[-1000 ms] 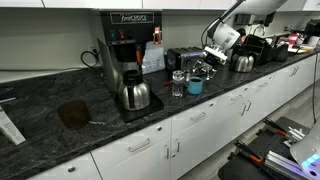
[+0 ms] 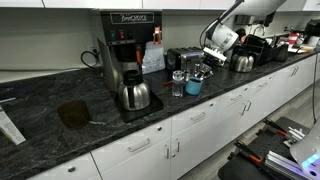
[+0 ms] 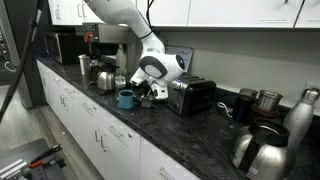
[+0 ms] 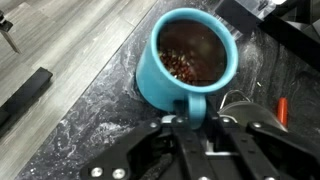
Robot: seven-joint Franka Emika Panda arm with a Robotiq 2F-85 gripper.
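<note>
A light blue mug (image 4: 155,78) fills the middle of the wrist view, with brown, grainy-looking contents inside. Its handle points toward my gripper, whose fingers are on either side of that handle. From the side, the same mug (image 2: 193,87) is near the counter's front edge, beside a clear glass (image 2: 178,83). The other exterior view shows the mug (image 3: 126,99) in front of the white arm (image 3: 160,65). Whether its base touches the counter is unclear.
A coffee maker with a steel carafe (image 2: 135,94) stands left of the mug. Behind the arm is a toaster (image 3: 190,96), and a kettle (image 3: 263,150) sits farther along. The dark counter (image 2: 55,145) has free room at left.
The mug has shifted slightly left in the exterior view, toward the clear glass, and the gripper has moved with it. Surrounding objects stay where they were.
</note>
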